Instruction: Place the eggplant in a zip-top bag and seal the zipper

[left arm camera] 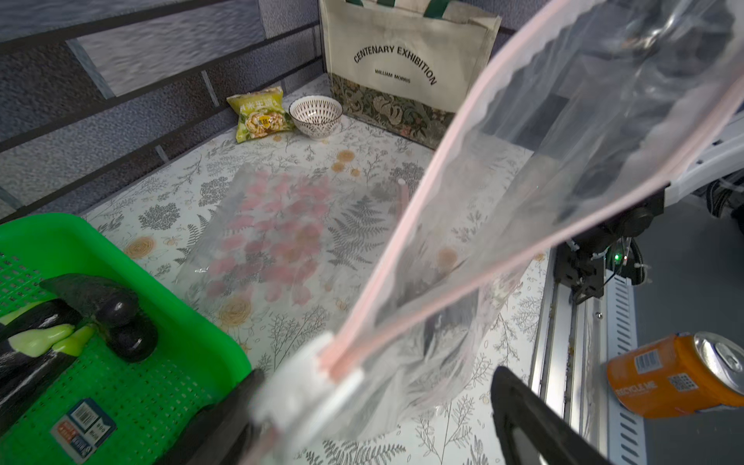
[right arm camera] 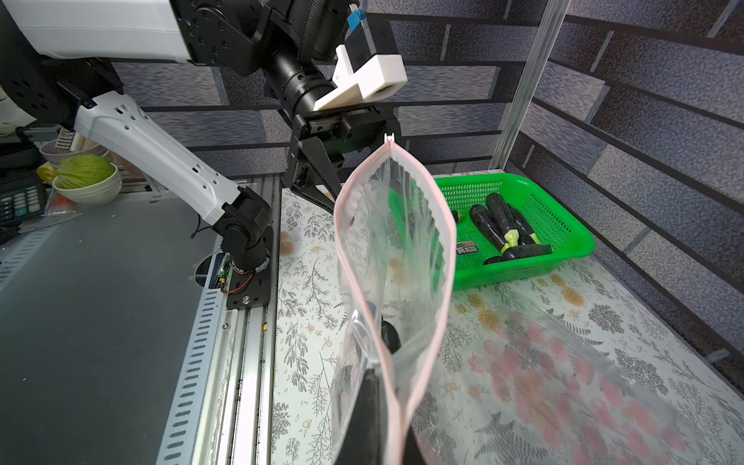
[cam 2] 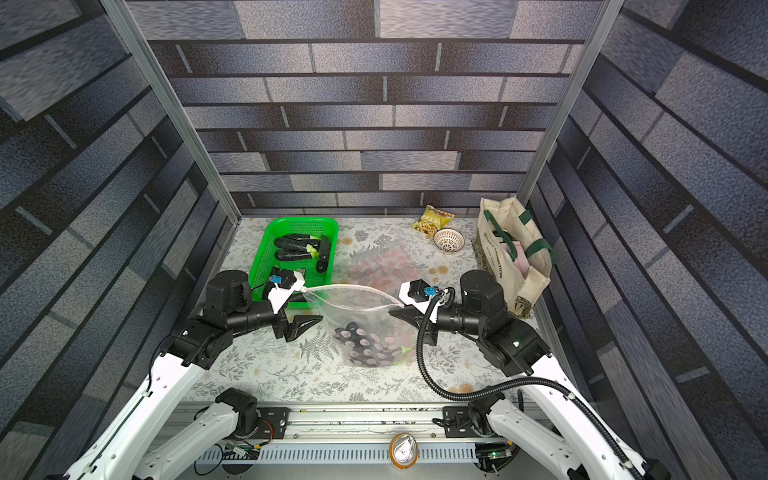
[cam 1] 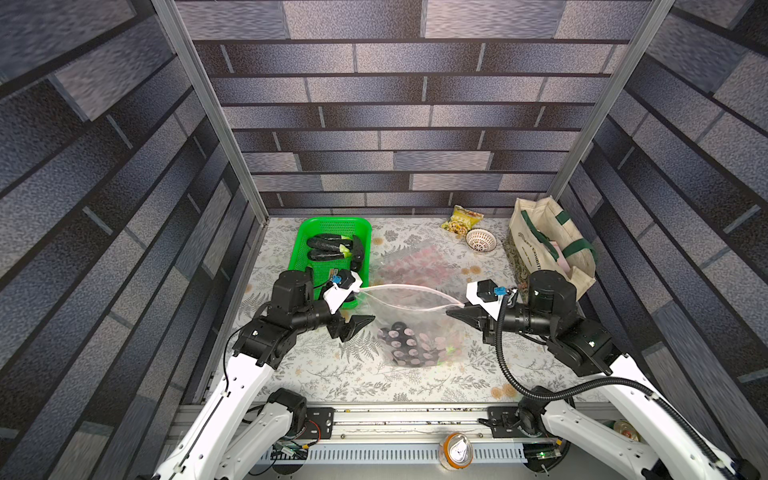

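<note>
A clear zip top bag (cam 1: 412, 336) with pink zipper and dotted print hangs upright between my grippers, mouth open, a dark eggplant (right arm camera: 390, 334) inside low down. My left gripper stands open at the bag's left end, where the white slider (left arm camera: 306, 387) sits between and above its fingers. My right gripper is shut on the right end of the zipper, pinching the thin edge. Several more eggplants (right arm camera: 502, 221) lie in a green basket (cam 1: 300, 264) at the back left.
A flat bag with pink print (left arm camera: 271, 232) lies behind. At the back right are a snack packet (cam 1: 462, 220), a patterned bowl (cam 1: 481, 238) and a canvas tote (cam 1: 544, 240). An orange can (left arm camera: 658, 379) stands off the table's front edge.
</note>
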